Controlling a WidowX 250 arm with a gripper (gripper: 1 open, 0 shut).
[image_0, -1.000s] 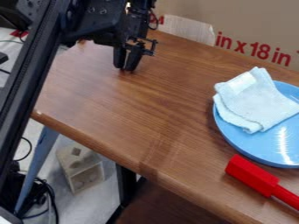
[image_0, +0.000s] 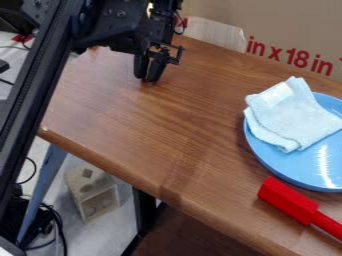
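Note:
My black gripper (image_0: 150, 70) hangs low over the wooden table at the upper left, its two fingers pointing down; whether anything sits between them is hard to make out. A light blue cloth (image_0: 287, 115) lies folded on a blue plate (image_0: 307, 172) at the right. A red-handled tool (image_0: 287, 203) lies at the front right, partly out of frame.
The middle and left of the wooden table (image_0: 154, 135) are clear. A cardboard box (image_0: 287, 40) stands behind it. The table's front edge runs diagonally, with cables and floor below at the left.
The cloth, plate and red tool have not moved.

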